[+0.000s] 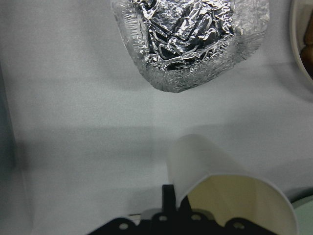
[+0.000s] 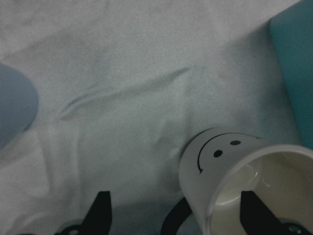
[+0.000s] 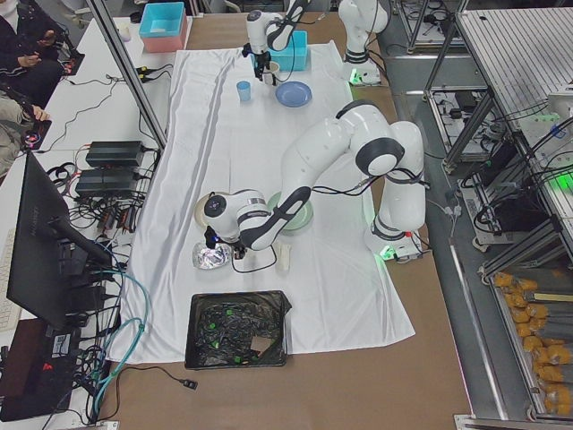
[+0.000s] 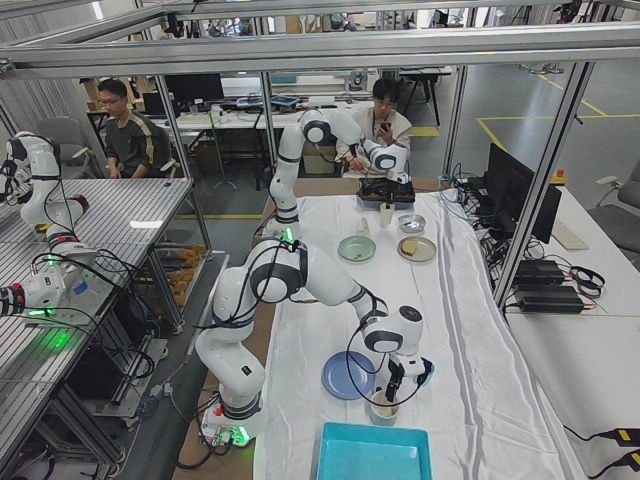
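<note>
In the left wrist view a white cup (image 1: 205, 152) with a pale inside is held at its rim by my left gripper, shut on it near the foil tray (image 1: 188, 39). In the right wrist view a white smiley mug (image 2: 220, 152) with a dark handle lies under my right gripper, whose fingers stand open, one over the mug's mouth and one outside it. In the camera right view this mug (image 4: 384, 410) stands on the cloth beside the blue tray (image 4: 374, 450).
A blue plate (image 4: 348, 382) is left of the mug; a light-blue cup (image 3: 243, 92) stands nearby. The green plate (image 4: 358, 242), tan plate (image 4: 425, 253) and black bin (image 3: 237, 358) are around the left arm. The cloth's middle is mostly clear.
</note>
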